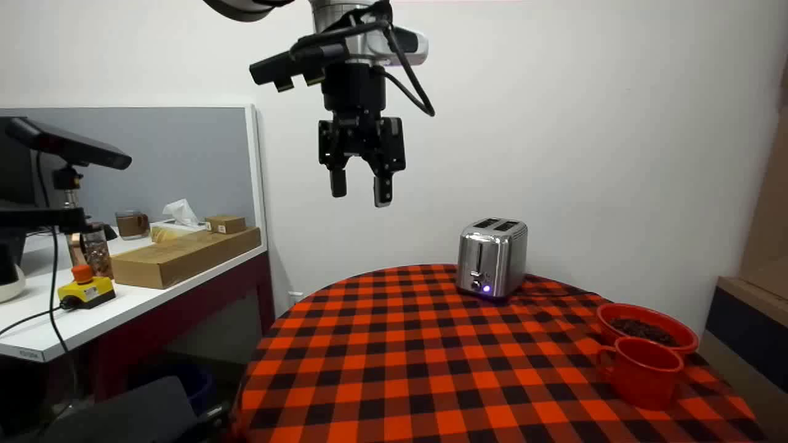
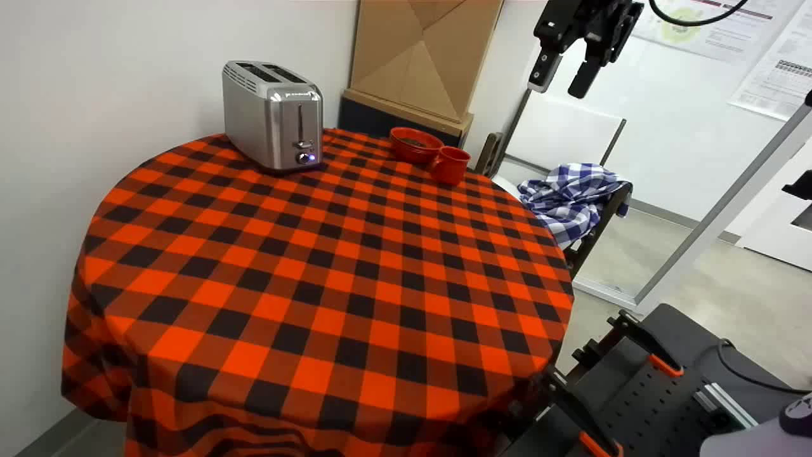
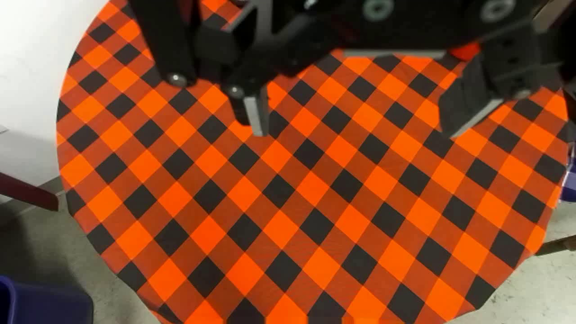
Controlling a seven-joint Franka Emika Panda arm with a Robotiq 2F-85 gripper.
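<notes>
High above the checked table hangs my gripper (image 1: 360, 193), its two fingers spread apart with only air between them. The same open gripper (image 2: 560, 84) is at the upper right of exterior view 2, and in the wrist view both fingertips (image 3: 258, 116) show over bare cloth. A silver toaster (image 1: 492, 258) with a lit blue light stands at the table's back edge by the wall. Toward the right edge sit a red bowl (image 1: 614, 311) with dark contents and a red mug (image 1: 641, 375) close beside it. The gripper is well clear of all three.
The red-and-black tablecloth (image 1: 384, 354) is bare across its middle and front. The toaster's cord (image 1: 550, 295) runs right along the table. A white side desk (image 1: 140, 295) at left carries a long cardboard box (image 1: 184, 258). A chair holds a blue checked cloth (image 2: 572, 199).
</notes>
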